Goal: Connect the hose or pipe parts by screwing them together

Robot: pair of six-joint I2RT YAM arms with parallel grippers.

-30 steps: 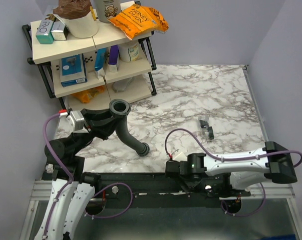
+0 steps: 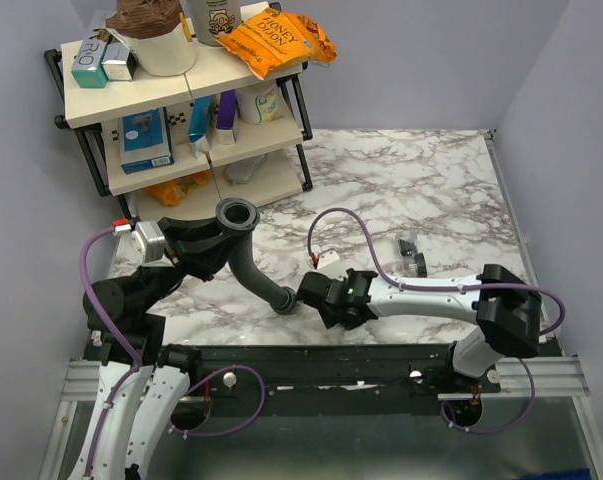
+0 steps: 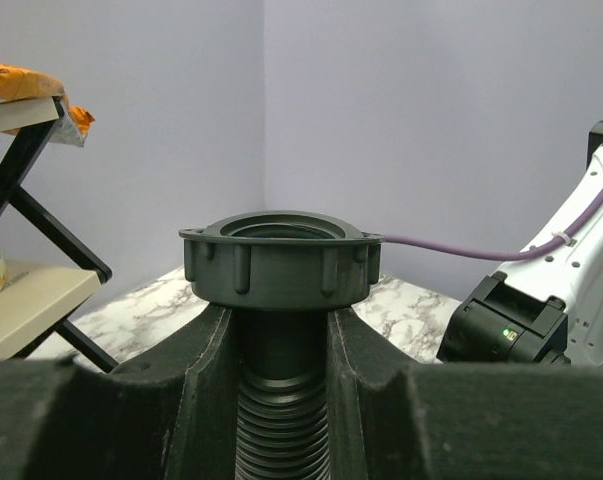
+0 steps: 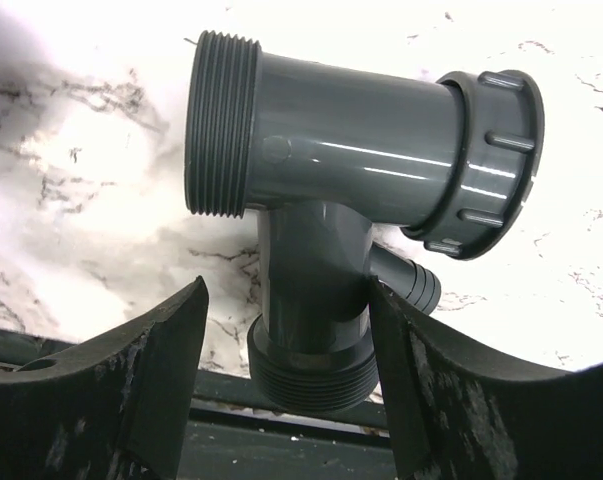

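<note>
A dark grey ribbed hose [image 2: 249, 268] rises from the counter at a tilt, its ringed collar [image 3: 281, 260] uppermost. Just beneath that collar, my left gripper is shut on the hose, a finger on each side. In the right wrist view, a grey T-shaped pipe fitting [image 4: 361, 145] lies on the marble, threaded at two ends and with a ribbed nut [image 4: 496, 165] at the other. Over its stem my right gripper stands open; a gap shows at the left finger, while the right fingertip overlaps the stem's edge. The right arm hides this fitting from the top view.
A small grey and clear piece [image 2: 412, 258] lies on the counter beyond the right arm. Shelves [image 2: 171, 115] with boxes and orange packets [image 2: 273, 42] stand at the back left. The back right marble [image 2: 411, 180] is bare.
My right arm has moved left and inward over the counter, from near its front edge. The left arm and the hose look unmoved.
</note>
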